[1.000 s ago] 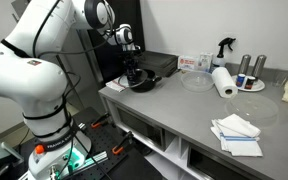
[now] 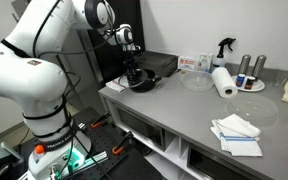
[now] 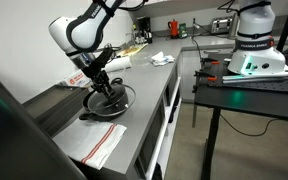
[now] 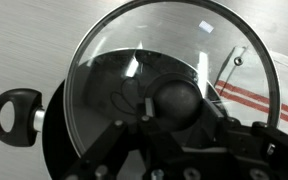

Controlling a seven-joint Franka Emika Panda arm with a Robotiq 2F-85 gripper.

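Observation:
A clear glass lid with a metal rim and a round black knob fills much of the wrist view. My gripper is shut on the knob, one finger to each side of it. Beneath the lid is a black pot with a loop handle at left. The lid sits off to the right of the pot in that view, its edge reaching past the pot. In exterior view 2, the lid is over the pot; whether they touch, I cannot tell.
A red-striped towel lies beside the pot, close to the table end. Along the back are a clear bowl, a paper roll and several canisters. Folded white cloths lie at the front right; between them and the paper roll is a round clear plate or lid.

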